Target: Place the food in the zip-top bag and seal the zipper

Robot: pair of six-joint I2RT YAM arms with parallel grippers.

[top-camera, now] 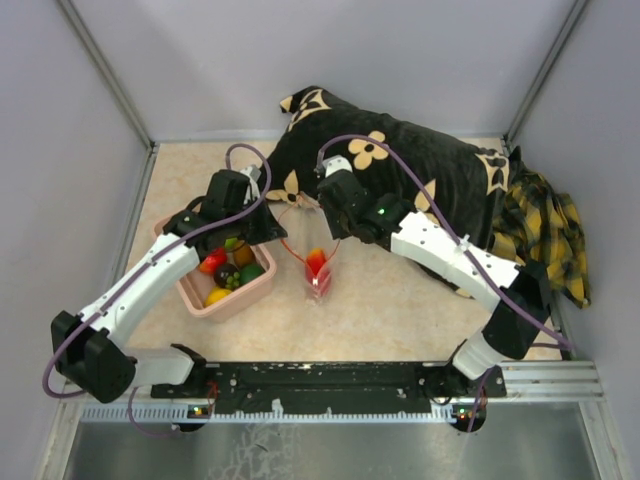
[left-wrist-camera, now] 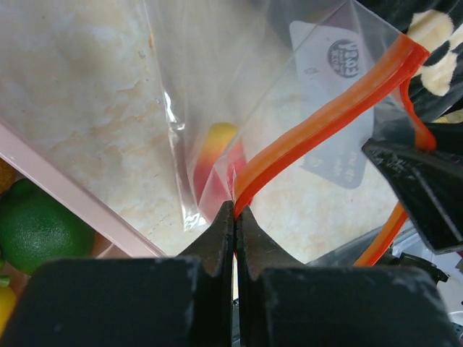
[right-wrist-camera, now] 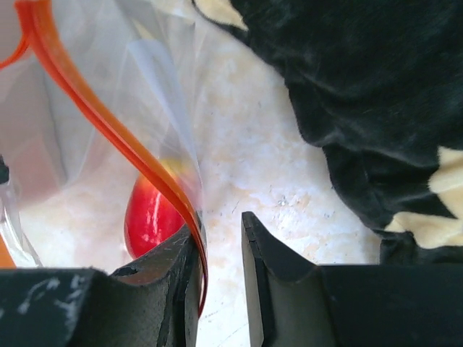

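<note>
A clear zip top bag (left-wrist-camera: 173,87) with an orange rim (left-wrist-camera: 329,123) stands open on the table, a red-and-yellow food item (right-wrist-camera: 148,217) lying inside it. The same food (top-camera: 317,262) shows through the plastic in the top view. My left gripper (top-camera: 283,238) is shut on the bag's orange rim; in the left wrist view the strip runs into its closed fingertips. Across the mouth, my right gripper is open. The orange rim passes along the inner side of its left finger (right-wrist-camera: 177,271), with a gap to the other finger.
A pink bin (top-camera: 243,297) with several fruits and vegetables stands left of the bag, beneath the left arm. A black floral cloth (top-camera: 400,150) covers the back of the table, and a yellow plaid cloth (top-camera: 545,235) lies far right. Bare table (top-camera: 400,310) shows at front right.
</note>
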